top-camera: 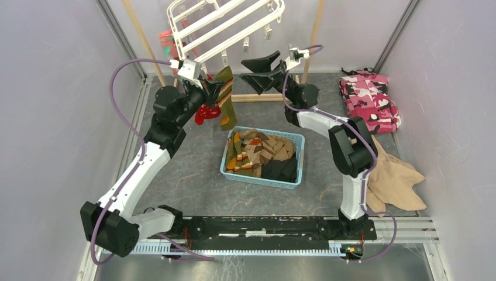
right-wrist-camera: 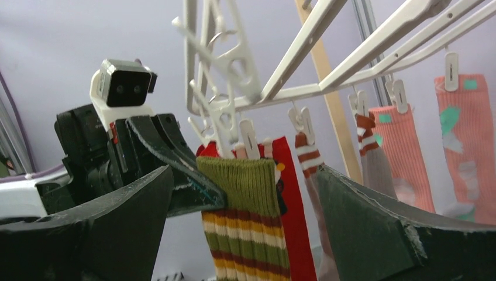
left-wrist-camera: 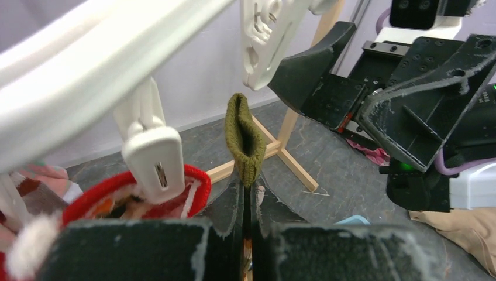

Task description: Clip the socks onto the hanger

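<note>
An olive striped sock (top-camera: 228,117) hangs from my left gripper (top-camera: 214,88), which is shut on it; its folded cuff (left-wrist-camera: 245,134) stands up between the fingers, below and between two white clips (left-wrist-camera: 263,41). In the right wrist view the sock (right-wrist-camera: 240,216) faces me, just under the hanger's clips. My right gripper (top-camera: 260,73) is open, right of the sock, with nothing between its fingers. A red sock (right-wrist-camera: 295,228) and pink socks (right-wrist-camera: 462,140) hang clipped on the white hanger (top-camera: 234,36).
A blue basket (top-camera: 261,183) of loose socks sits on the floor. A pink camouflage bag (top-camera: 368,102) and tan cloth (top-camera: 392,181) lie at right. A wooden frame (top-camera: 260,98) stands behind.
</note>
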